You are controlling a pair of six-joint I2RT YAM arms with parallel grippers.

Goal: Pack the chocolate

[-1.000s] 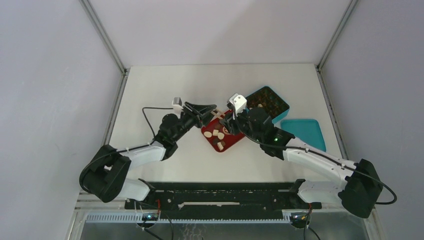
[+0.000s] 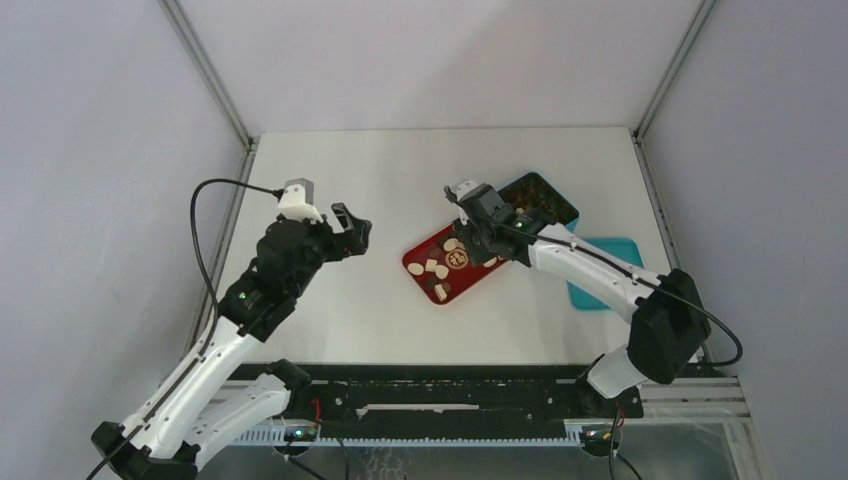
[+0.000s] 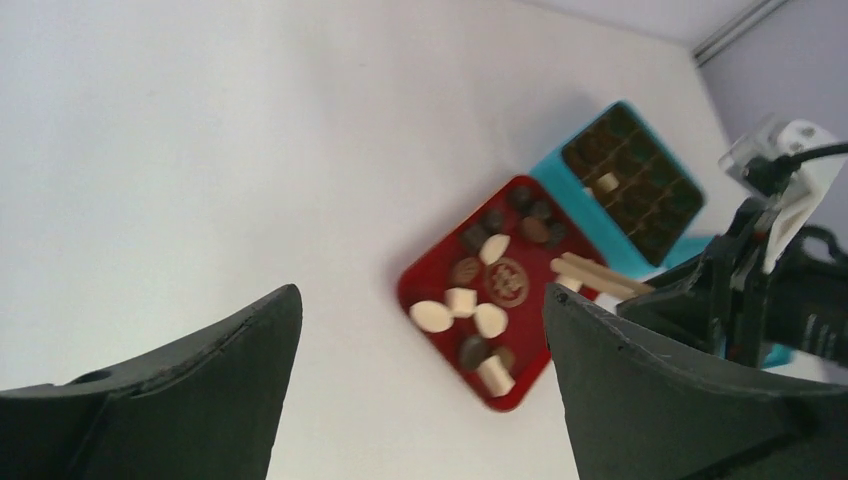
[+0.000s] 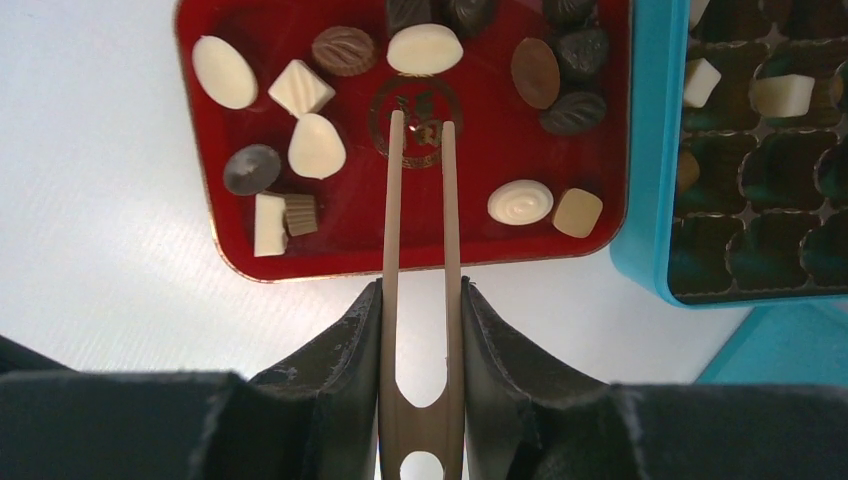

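Observation:
A red tray [image 2: 420,280] holds assorted white and brown chocolates, seen closely in the right wrist view. A blue box [image 4: 650,150] with a dark compartment insert [image 4: 770,250] stands beside it, a few chocolates in its cells. My right gripper is over the tray, shut on wooden tongs whose two tips point down at the tray's middle, apart and with nothing between them. My left gripper [image 2: 350,230] stands open and empty, left of the tray.
A blue lid [image 2: 610,295] lies at the right of the table, partly behind the right arm. The table's left part [image 2: 300,170] is clear.
My left arm has drawn back leftward, away from the tongs and right gripper. My right gripper has turned over the red tray, and its arm's elbow has moved up the view.

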